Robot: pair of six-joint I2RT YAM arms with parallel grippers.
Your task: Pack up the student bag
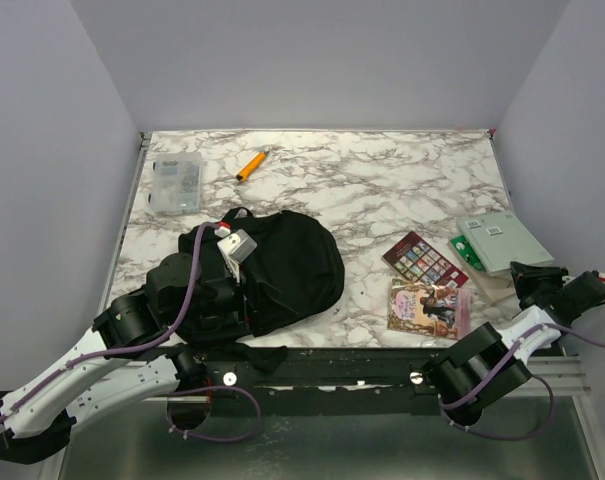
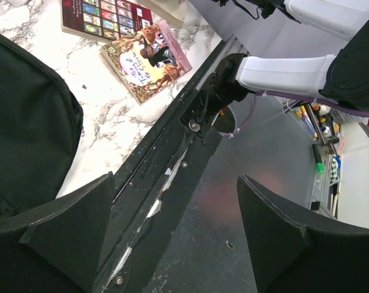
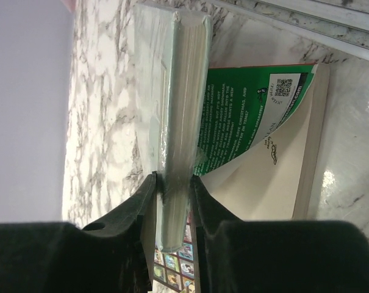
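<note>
The black bag (image 1: 307,255) lies slack on the left of the table, partly under the left arm. Over its front edge, my left gripper is open and empty. At the right edge, my right gripper has its fingers against both faces of a pale green hardback (image 3: 183,110), gripped by one end. Seen from above, that hardback (image 1: 502,242) slants across a green-and-cream paperback (image 3: 248,113), whose cover is bent up. A dark book with small pictures (image 1: 424,260) and an illustrated book with a pink strip along one side lie flat nearby.
A clear plastic case (image 1: 176,183) and an orange marker (image 1: 252,165) lie at the back left. The back middle of the marble table (image 1: 382,175) is bare. A grey wall (image 1: 572,150) rises close to the right gripper.
</note>
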